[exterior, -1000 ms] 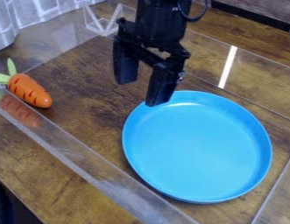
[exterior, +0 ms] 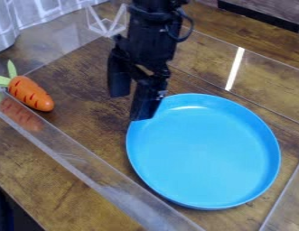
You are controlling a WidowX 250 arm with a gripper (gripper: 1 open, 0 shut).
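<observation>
The black gripper [exterior: 132,90] hangs over the wooden table at the upper middle, open, its fingers spread with one at the left and one lower right near the blue plate's back-left edge. A large blue plate [exterior: 202,153] lies on the right half. An orange toy carrot [exterior: 31,93] with green top lies at the left, well apart from the gripper.
Clear transparent walls [exterior: 98,167] run along the left front and the back. The table between carrot and plate is bare. A white crumpled item [exterior: 13,18] sits at the top left corner.
The gripper has shifted left from about a second ago, and its lower finger has moved a little down. The plate and carrot are unmoved.
</observation>
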